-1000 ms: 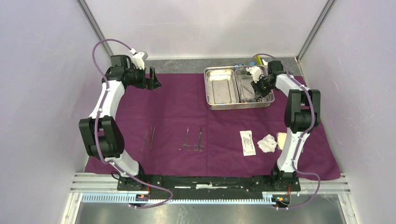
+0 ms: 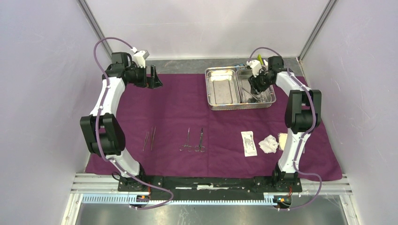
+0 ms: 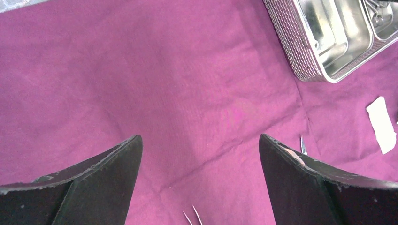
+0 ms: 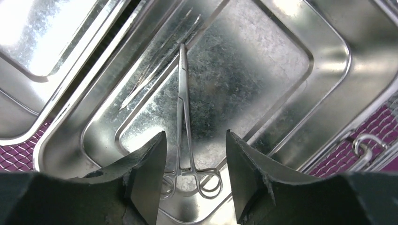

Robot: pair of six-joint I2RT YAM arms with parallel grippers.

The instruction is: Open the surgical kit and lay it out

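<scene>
In the right wrist view a silver clamp (image 4: 183,108) with ring handles lies in the metal tray (image 4: 244,79), its rings just beyond and between the fingers of my open right gripper. Slim tweezers (image 4: 162,61) rest left of it. From above, the tray's right half is partly hidden by the right gripper (image 2: 257,84); the left half (image 2: 222,86) looks empty. On the purple cloth lie two thin instruments (image 2: 153,138) and two scissor-handled tools (image 2: 201,140). Over bare cloth at the far left, my left gripper (image 2: 154,79) is open with nothing between its fingers.
A white packet (image 2: 249,143), crumpled gauze (image 2: 269,144) and a cream item (image 2: 282,140) sit on the front right of the cloth, near the right arm. Raised rims surround the tray. The cloth (image 2: 178,103) left of the tray is free.
My right gripper has shifted slightly backward and left over the tray, uncovering more of the clamp's rings. The left arm and the laid-out items look essentially unchanged.
</scene>
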